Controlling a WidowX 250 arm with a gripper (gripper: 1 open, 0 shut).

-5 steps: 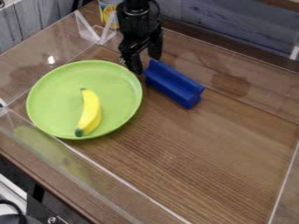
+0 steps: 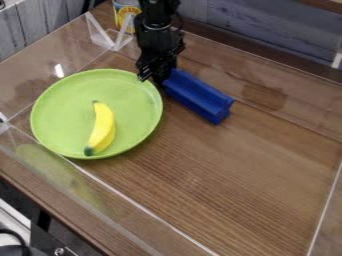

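The black gripper (image 2: 154,72) reaches down from the top centre to the far end of a blue block (image 2: 197,97), close to the right rim of a green plate (image 2: 56,110). Its fingertips are small and dark, and whether they are open or shut is hard to see. A yellow banana (image 2: 102,128) lies on the plate.
A can (image 2: 126,17) stands at the back left beside a clear plastic piece (image 2: 112,35). The wooden table (image 2: 241,180) is bare to the right and in front, with its edge at the lower left.
The gripper has moved slightly lower and left, towards the plate's rim. The block and banana look nearly unchanged.
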